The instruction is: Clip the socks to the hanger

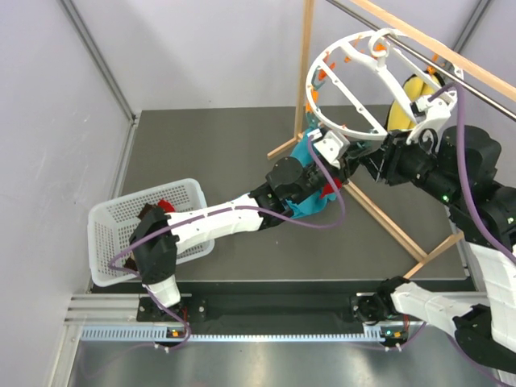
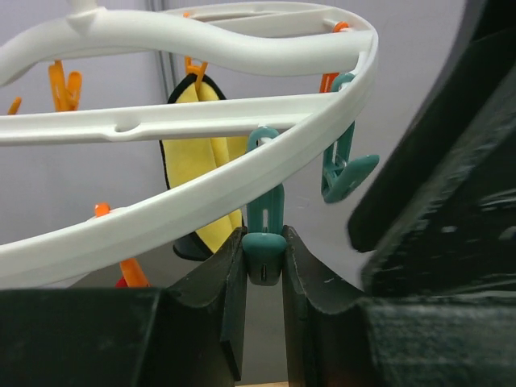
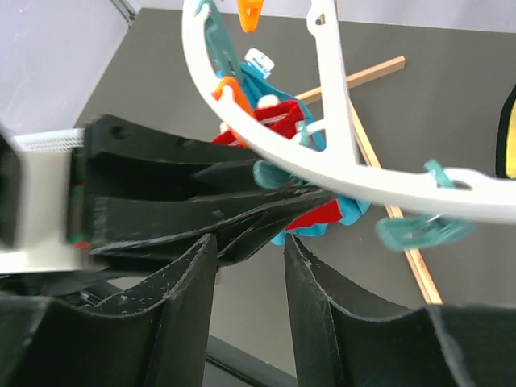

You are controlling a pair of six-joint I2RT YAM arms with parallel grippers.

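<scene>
A white round clip hanger hangs at upper right, with orange and teal clips. In the left wrist view my left gripper is shut on a teal clip on the rim. My right gripper has its fingers apart, nothing visible between them, beside the left gripper and below the rim. A blue sock with red parts is behind and below my left gripper. A yellow cloth with black edging hangs from an orange clip at the back.
A white perforated basket with items inside stands at the left. A wooden frame holds the hanger over the grey floor, with a metal rod along its top. The floor's back left is clear.
</scene>
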